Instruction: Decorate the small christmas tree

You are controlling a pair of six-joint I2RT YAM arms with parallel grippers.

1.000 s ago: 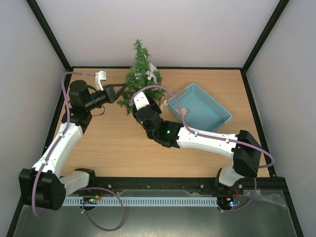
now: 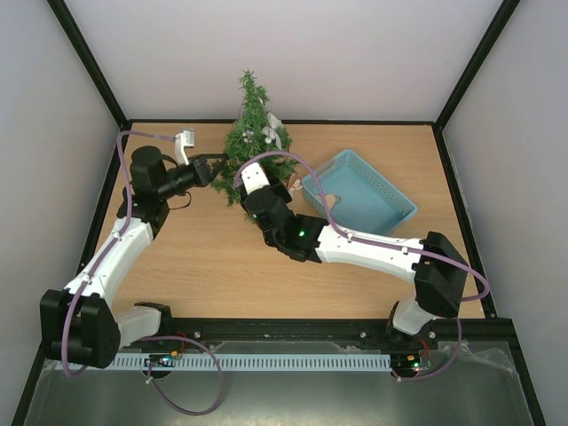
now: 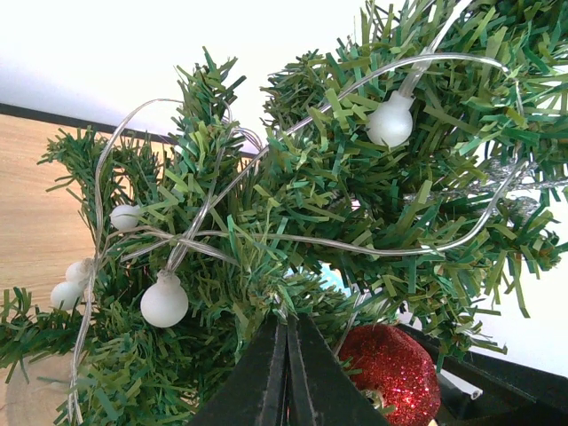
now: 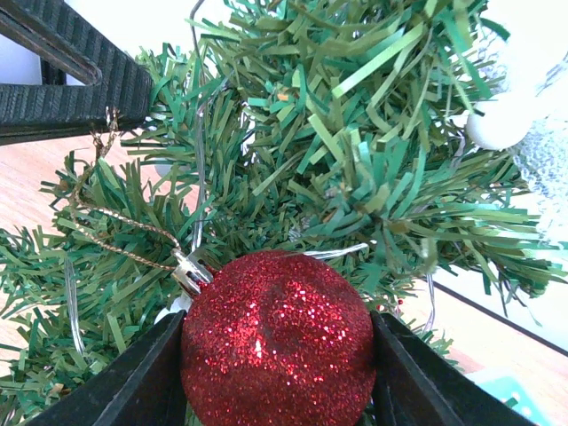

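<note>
The small Christmas tree [image 2: 252, 133] stands at the back of the table, its green branches wound with a clear light string. A glittery red ball [image 4: 278, 342] is clamped between the fingers of my right gripper, against the lower branches. From the ball's silver cap a gold cord [image 4: 133, 224] loops up to the tips of my left gripper. That gripper is shut; whether the cord is pinched in it or only touches it, I cannot tell. In the left wrist view its closed fingers [image 3: 271, 373] point into the branches, beside the ball [image 3: 390, 373].
A light blue basket [image 2: 390, 191] sits right of the tree, behind my right arm. White bulbs [image 3: 165, 300] hang among the branches near the left fingers. The front middle of the table [image 2: 222, 275] is clear.
My left gripper has stayed shut and its arm has shifted slightly to the right. The right arm and the tree look unmoved.
</note>
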